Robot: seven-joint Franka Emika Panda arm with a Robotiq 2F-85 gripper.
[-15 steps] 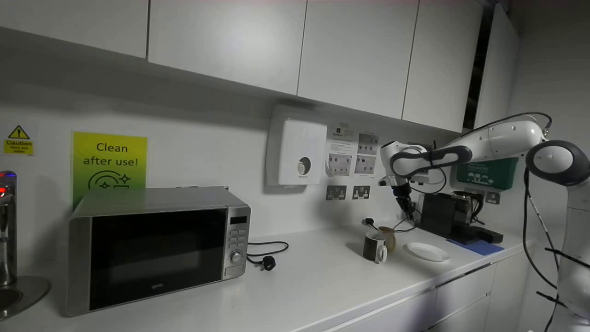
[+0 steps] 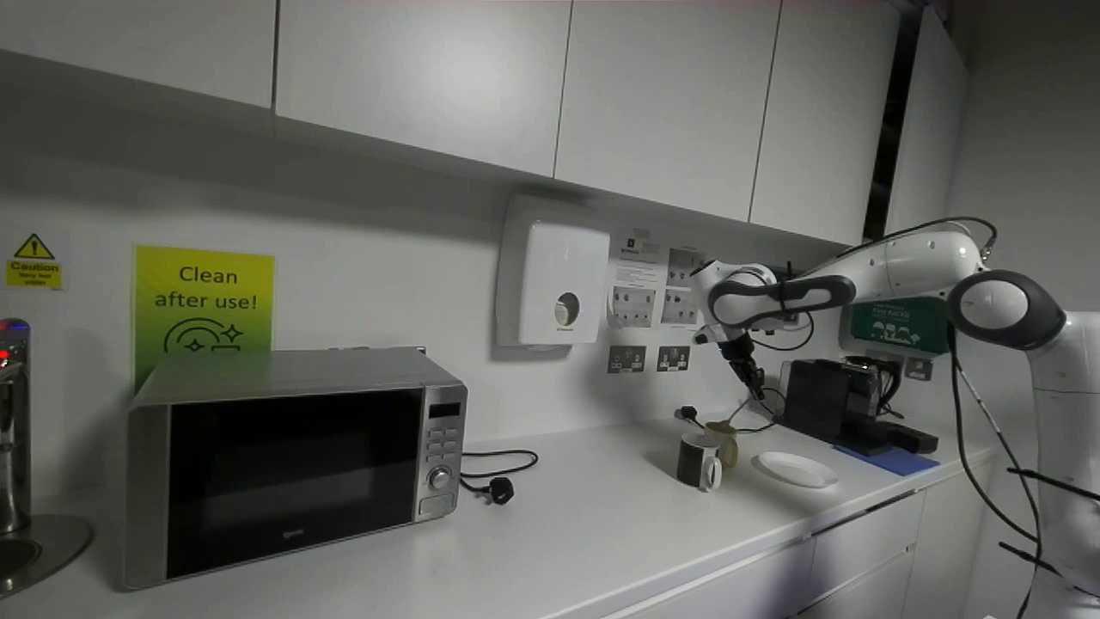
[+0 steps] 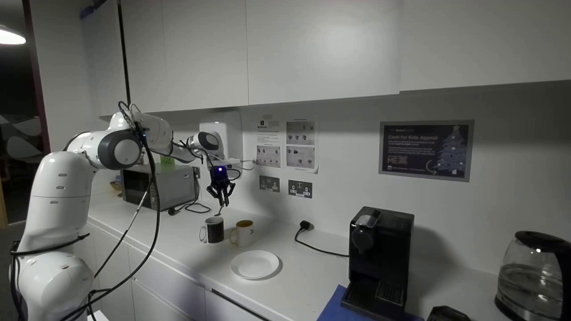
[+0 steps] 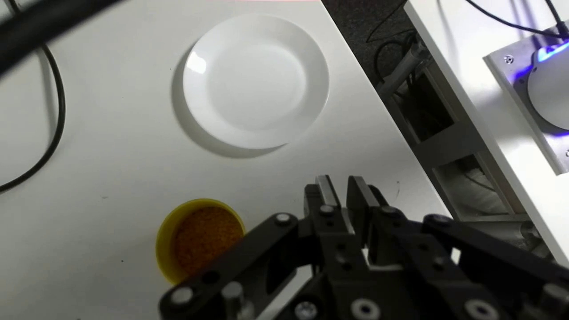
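My gripper [image 3: 223, 204] is shut on a thin spoon [image 3: 219, 211], whose end hangs over the dark mug [image 3: 216, 230] in exterior view 2. Seen from exterior view 1, the same spoon [image 2: 738, 409] slants down and left from the fingers. Beside the dark mug stands a yellowish mug [image 3: 244, 233]. Looking down in the wrist view, this yellow-rimmed mug [image 4: 164, 242] holds something orange-brown and lies left of my gripper. The dark mug and the spoon's end are hidden in that view. A white plate [image 4: 256, 80] rests empty on the counter.
A black coffee machine [image 3: 380, 257] stands on a blue mat [image 3: 333, 305] with a glass jug [image 3: 527, 273] farther right. The microwave [image 2: 294, 464] and its loose cable occupy the other end. Open counter lies between microwave and mugs. Wall cupboards [image 2: 660, 93] hang above.
The arm and gripper have shifted left in exterior view 1, carrying the spoon slightly left and up. Mugs and plate have stayed in place.
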